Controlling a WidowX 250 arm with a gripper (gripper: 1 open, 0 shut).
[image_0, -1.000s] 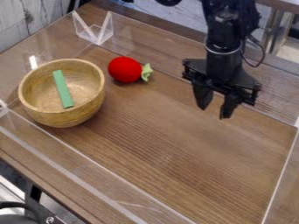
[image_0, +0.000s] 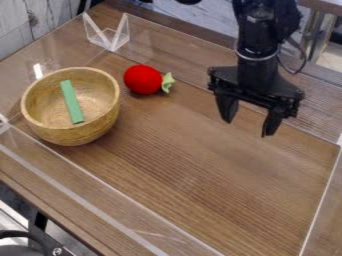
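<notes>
My black arm stands at the upper right, its gripper low over the wooden table, with two dark finger parts apart; whether anything is between them is hard to tell. A red round object with a small green part lies left of it. A round wooden bowl at the left holds a long green block.
A clear plastic item sits at the upper left. The middle and front of the table are bare. Table edges run along the left and far side.
The gripper and arm have shifted slightly over the last second, with small changes in the fingers' pose. The bowl and red object have not moved.
</notes>
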